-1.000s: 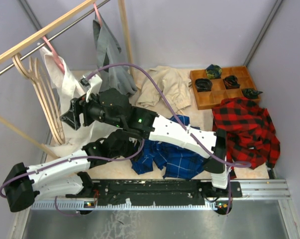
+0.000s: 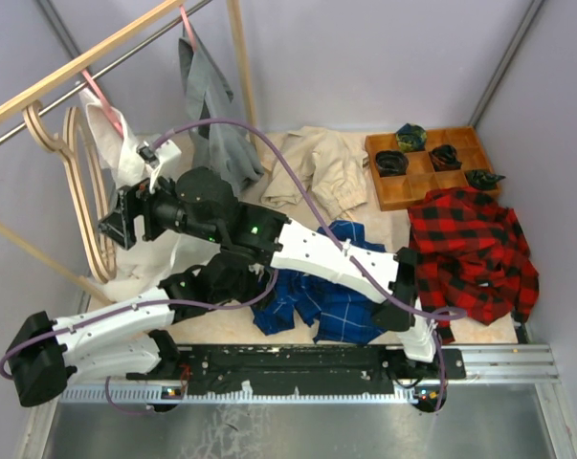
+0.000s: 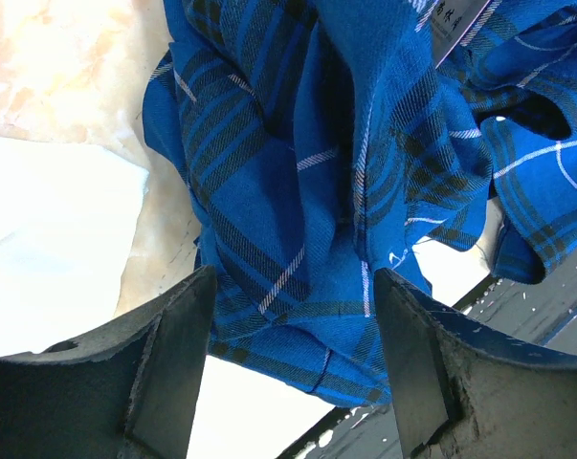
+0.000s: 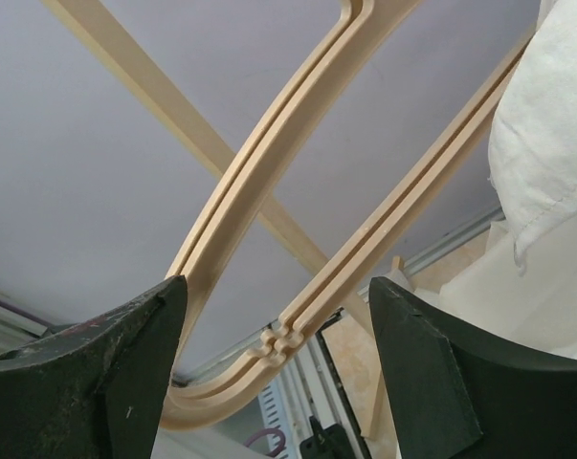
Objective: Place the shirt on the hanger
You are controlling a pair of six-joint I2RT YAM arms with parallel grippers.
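Wooden hangers (image 2: 76, 182) hang from the rail at the left of the top view. My right gripper (image 2: 125, 222) is beside their lower part, and its fingers stand apart. In the right wrist view, the hanger's pale wood (image 4: 245, 186) passes behind the left finger (image 4: 125, 354) and across the gap; contact cannot be told. The blue plaid shirt (image 2: 336, 296) lies crumpled on the table. Above it, my left gripper is open, with blue folds (image 3: 259, 210) visible beyond and between its fingers. The right arm partly covers the shirt from above.
A white garment (image 2: 125, 158) and a grey one (image 2: 210, 115) hang on pink hangers along the rail. Beige cloth (image 2: 317, 167), a red-black plaid shirt (image 2: 470, 253) and a wooden compartment box (image 2: 393, 196) lie to the right.
My right gripper has shifted slightly left, after a small dip. The wooden hangers' lower ends have swung left. The left arm and the blue shirt look unmoved.
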